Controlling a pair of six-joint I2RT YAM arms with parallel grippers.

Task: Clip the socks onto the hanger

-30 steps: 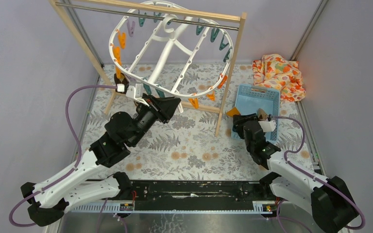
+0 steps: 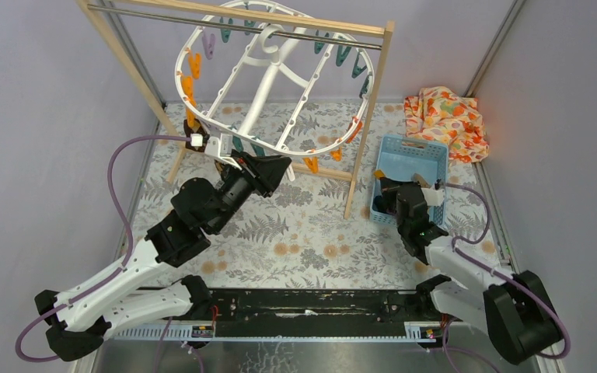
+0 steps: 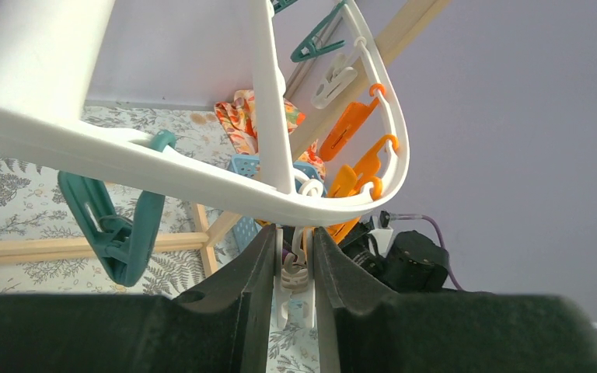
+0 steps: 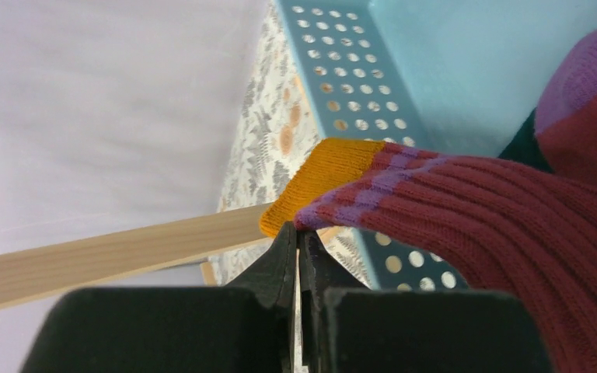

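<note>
The round white hanger (image 2: 304, 103) hangs on the wooden frame, ringed with coloured clips. My left gripper is shut on a white clip (image 3: 297, 276) beneath the hanger's rim. My right gripper is shut on a maroon sock (image 4: 497, 202) with purple stripes and a yellow end, held over the rim of the blue basket (image 2: 412, 155). Another maroon and purple sock (image 4: 583, 116) lies in the basket.
An orange floral cloth (image 2: 443, 120) lies behind the basket. The wooden frame's leg (image 2: 357, 171) stands left of the basket. The patterned floor in the middle is clear.
My right arm has shifted slightly around the basket, and less of the sock's yellow end shows above the gripper. My left arm is almost unmoved.
</note>
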